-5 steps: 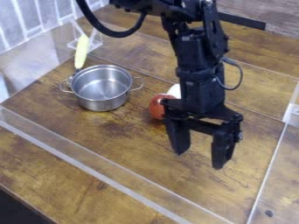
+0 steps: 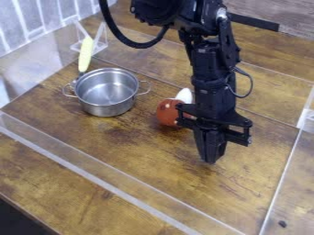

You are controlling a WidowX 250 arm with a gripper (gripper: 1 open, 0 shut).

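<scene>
The black gripper (image 2: 210, 151) points straight down over the wooden table in the middle right of the view, its fingers closed together with nothing visible between them. Behind it, to the left, a red round object (image 2: 170, 114) sits on the table, partly hidden by the arm, with a white object (image 2: 185, 95) just behind that, also partly covered. A steel pot (image 2: 106, 92) with two handles stands to the left.
A yellow-white elongated object (image 2: 84, 53) is at the back left by a pale rack or wall. The wooden table (image 2: 110, 174) is clear in front and at the right, where a transparent edge runs along it.
The gripper's fingers, spread wide apart earlier, are now closed together. The arm is in much the same place, and the objects have not visibly moved.
</scene>
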